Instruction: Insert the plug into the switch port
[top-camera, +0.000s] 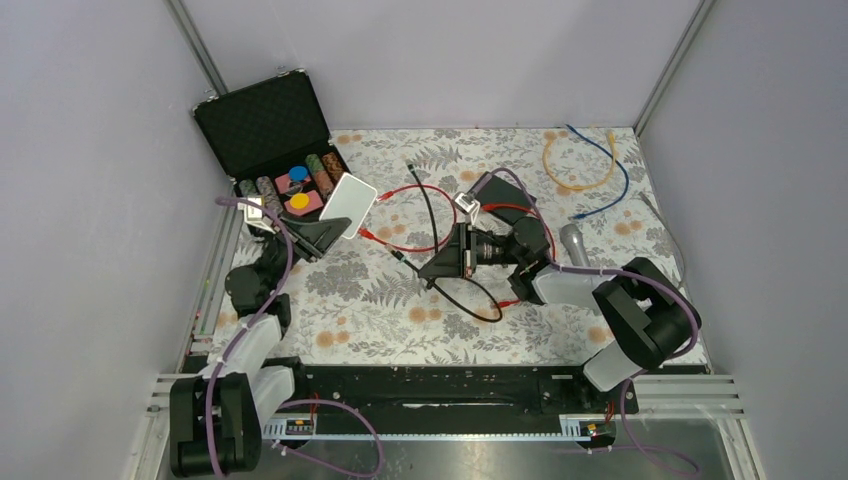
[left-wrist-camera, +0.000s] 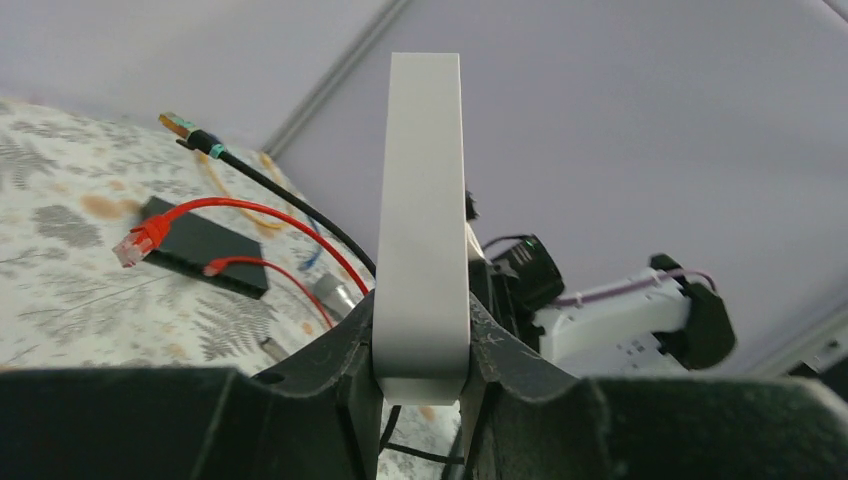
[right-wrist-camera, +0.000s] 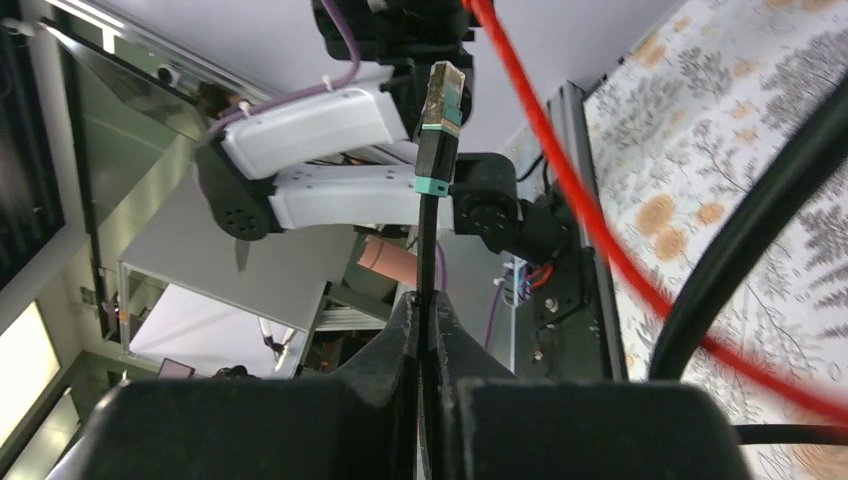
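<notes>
A flat white box (top-camera: 350, 203), the switch, is raised in my left gripper, which is shut on it. The left wrist view faces a narrow blank side; no ports show. Between the fingers of my right gripper runs a black cable, and those fingers are shut on it. Its plug (right-wrist-camera: 440, 110) sticks out straight beyond the fingertips. From above, this plug points up-left toward the box, with a clear gap between them. In the left wrist view the box hides the plug.
The black cable's other end (left-wrist-camera: 185, 128) and a red cable (top-camera: 440, 215) with a red plug (left-wrist-camera: 143, 240) arch near the right gripper. A black box (top-camera: 503, 195) lies behind the right arm. An open case (top-camera: 262, 125) stands back left. Blue and yellow cables lie back right.
</notes>
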